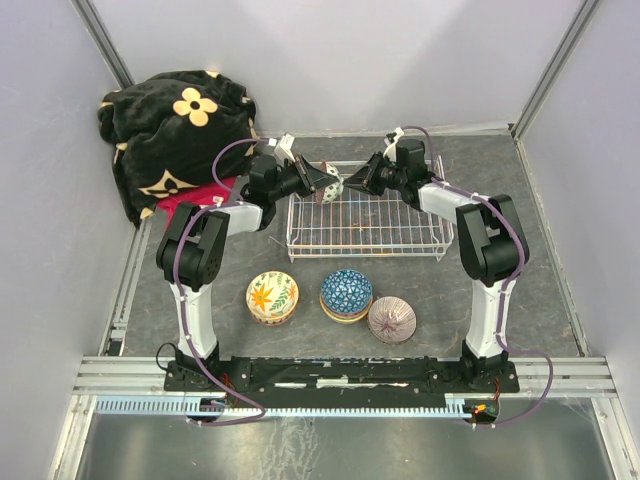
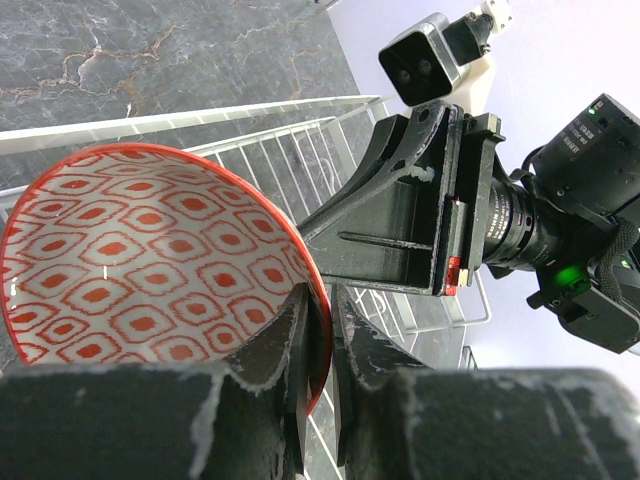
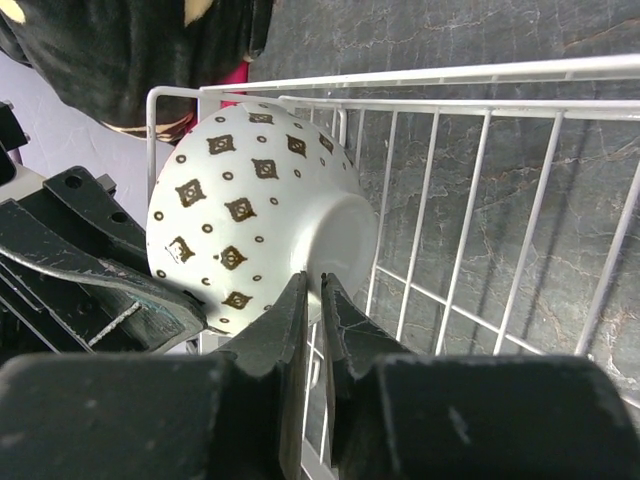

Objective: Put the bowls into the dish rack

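A white bowl (image 1: 331,186) stands tilted on its side at the left end of the white dish rack (image 1: 370,255). Its inside (image 2: 150,255) has a red pattern, and its outside (image 3: 250,190) carries small brown marks. My left gripper has a finger on either side of the bowl's rim, close to it; whether it still grips cannot be told. On the other side, my right gripper is shut at the bowl's foot, its fingertips partly covering the contact. Both grippers are over the rack's rear left part.
In front of the rack sit a flower-patterned bowl stack (image 1: 272,297), a blue-patterned bowl stack (image 1: 347,292) and a ribbed purplish bowl (image 1: 392,319). A dark flowered cloth bundle (image 1: 180,130) lies at the back left. Most rack slots to the right are empty.
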